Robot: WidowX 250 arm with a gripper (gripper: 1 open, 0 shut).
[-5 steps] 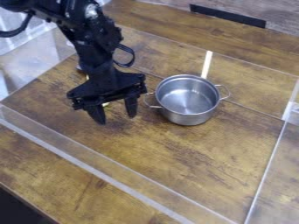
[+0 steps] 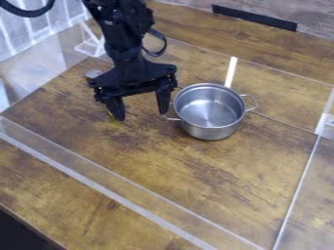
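Observation:
My black gripper (image 2: 139,105) is open over the wooden table, left of a steel pot (image 2: 209,111) with wire handles on either side. Its fingers point down, near the pot's left handle. A small yellowish object (image 2: 113,111) shows partly behind the left finger; I cannot tell what it is or whether the finger touches it. A small silvery item (image 2: 93,76) is partly hidden behind the arm.
The bare wooden table (image 2: 196,190) is clear in front of the pot and gripper. Clear plastic edging runs along the left, bottom and right. A white strip (image 2: 231,71) stands behind the pot.
The gripper has risen slightly since a second ago. The pot has not moved.

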